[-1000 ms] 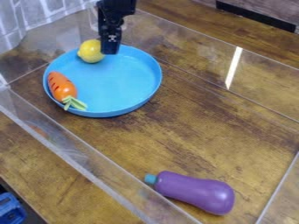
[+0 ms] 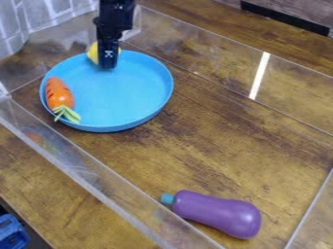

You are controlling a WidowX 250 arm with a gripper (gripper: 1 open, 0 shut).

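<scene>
The black gripper (image 2: 109, 53) is down at the back edge of the blue plate (image 2: 130, 97), over a yellow round object (image 2: 93, 53) that is partly hidden behind it. It appears shut on that object, though the fingertips are hard to make out. An orange carrot (image 2: 58, 97) with pale green leaves lies on the plate's left side.
A purple eggplant (image 2: 219, 212) lies on the wooden surface (image 2: 235, 126) at the lower right. Clear walls border the area, and a blue object (image 2: 8, 233) is at the lower-left corner. The middle and right of the surface are otherwise clear.
The gripper has come down and left onto the yellow object. The plate, with the carrot on it, has shifted slightly to the left.
</scene>
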